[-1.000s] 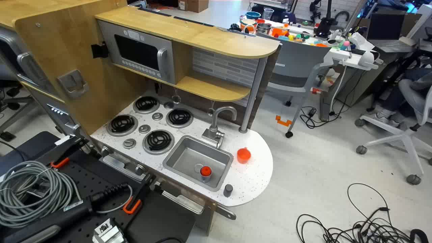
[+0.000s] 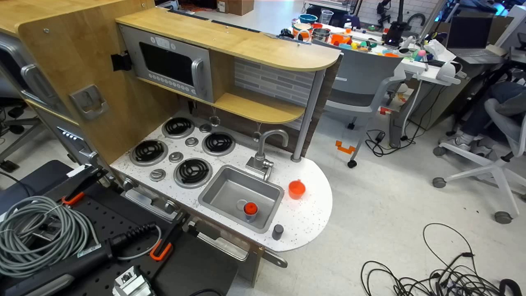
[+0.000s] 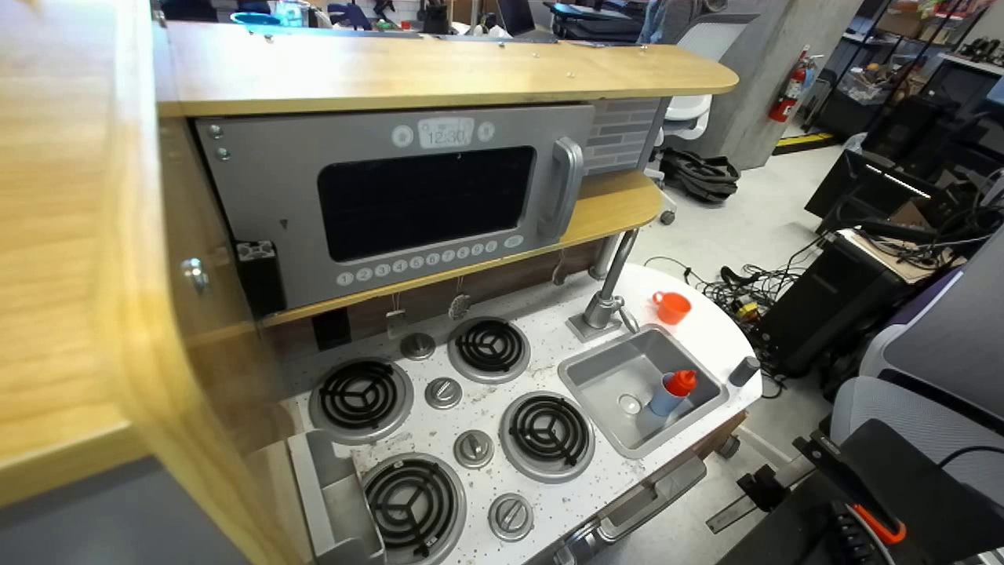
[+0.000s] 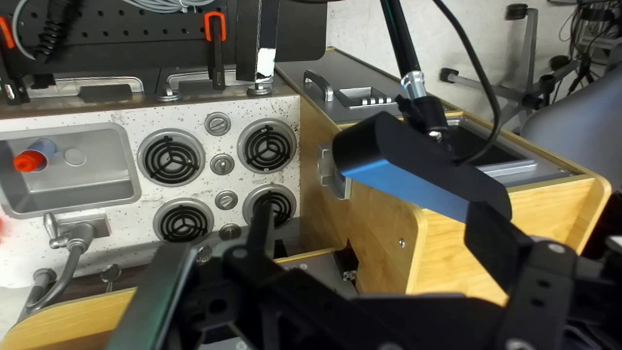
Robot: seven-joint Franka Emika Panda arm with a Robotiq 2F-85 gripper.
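In the wrist view my gripper is open, its fingers (image 4: pixel 411 175) spread wide and nothing held between them. Neither exterior view shows the arm or gripper. A grey-blue cup with a red-orange object (image 2: pixel 250 209) in its mouth rests inside the metal sink (image 2: pixel 219 176); in exterior view 2 the cup (image 3: pixel 665 400) leans. On the white counter to the right of the sink sits an orange cup (image 2: pixel 296 189). A small dark cylinder (image 2: pixel 277 232) stands near the counter's front edge.
Several black burners (image 3: pixel 546 428) and grey knobs lie left of the sink. The faucet (image 2: pixel 268 141) rises behind it. A closed microwave (image 3: pixel 428 202) and wooden shelf (image 2: pixel 261 107) overhang the counter's back. A tall wooden side panel (image 2: pixel 91 64) bounds the left.
The cups, sink and counter look the same as a second ago in exterior view 1. Only the seated person's feet and chair at the right edge have shifted slightly.
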